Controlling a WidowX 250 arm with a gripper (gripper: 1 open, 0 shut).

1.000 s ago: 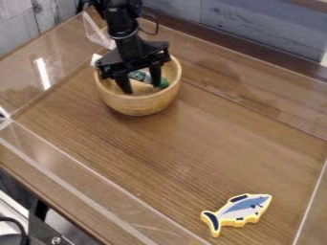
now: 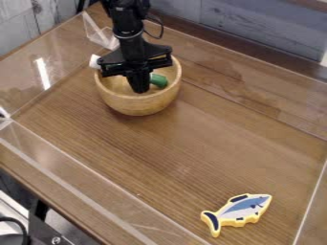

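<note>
The black gripper (image 2: 136, 77) reaches down into a wooden bowl (image 2: 136, 101) at the upper middle of the camera view, its fingertips low inside the bowl. Whether anything is between the fingers is hard to see; they appear shut. A green object (image 2: 157, 80) lies in the bowl just right of the fingers, partly hidden by the gripper.
A yellow-edged toy fish (image 2: 236, 211) lies at the front right of the wooden table (image 2: 217, 134). Crumpled clear plastic sits behind the bowl at the left. The middle and right of the table are otherwise clear, bounded by a grey back wall.
Over the last second the gripper has shifted slightly within the bowl and its fingers have drawn closer together. The bowl and fish look unmoved.
</note>
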